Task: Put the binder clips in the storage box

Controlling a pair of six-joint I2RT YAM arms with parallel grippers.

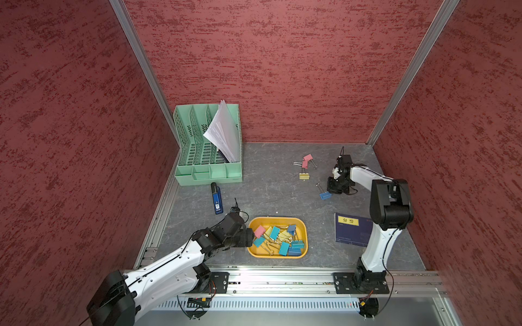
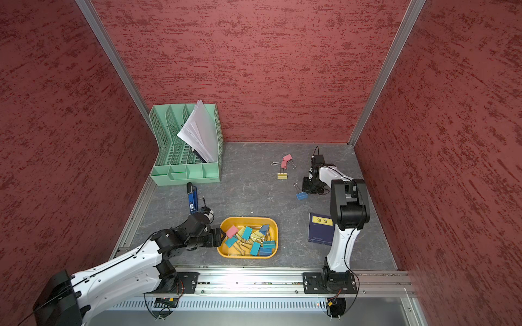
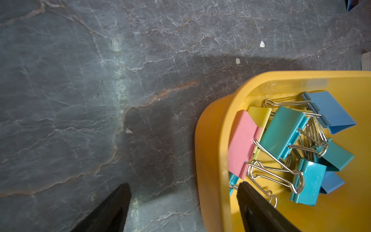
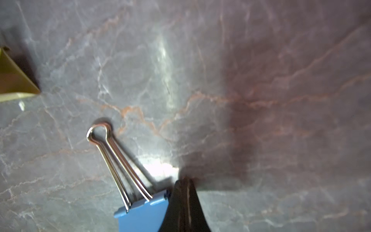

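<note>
In the right wrist view the blue binder clip (image 4: 141, 218) lies on the table just left of my right gripper. That gripper is shut down at the table, its fingertips together with nothing between them and the clip outside. A yellow clip (image 1: 304, 176) and two pink clips (image 1: 308, 157) lie farther back, to the left of the right gripper. The yellow storage box (image 1: 305, 239) near the front holds several pink, yellow, teal and blue clips. My left gripper stands open at the box's left end, its right finger (image 3: 251, 205) over the rim, holding nothing.
A green organizer (image 1: 209, 174) with papers stands at the back left, a blue stapler (image 1: 217, 200) in front of it. A dark blue box (image 1: 350, 233) lies front right, partly under the right arm. Bare table separates the clips from the storage box.
</note>
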